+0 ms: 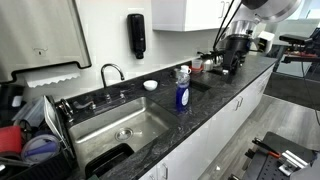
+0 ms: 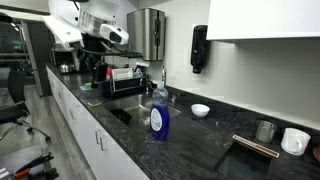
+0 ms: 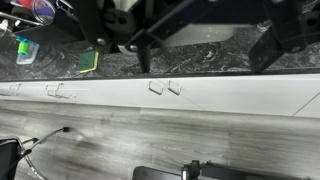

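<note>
My gripper is open, its two dark fingers wide apart with nothing between them. In the wrist view it hangs over the counter's front edge, above the white drawer fronts (image 3: pixel 210 92). A blue bottle (image 1: pixel 182 97) stands upright on the dark counter, right of the sink (image 1: pixel 97 138); the other exterior view also shows this bottle (image 2: pixel 159 119). Farther back sits a small white bowl (image 2: pixel 200 110). A yellow-green sponge (image 3: pixel 89 62) lies near the counter edge in the wrist view.
A white mug (image 2: pixel 295 140) and a metal pot (image 2: pixel 265 131) stand by a dark recessed panel (image 2: pixel 245 158). The faucet (image 1: pixel 112 72) rises behind the sink. A dish rack (image 1: pixel 50 120) with dishes fills the left end. Bare counter surrounds the bottle.
</note>
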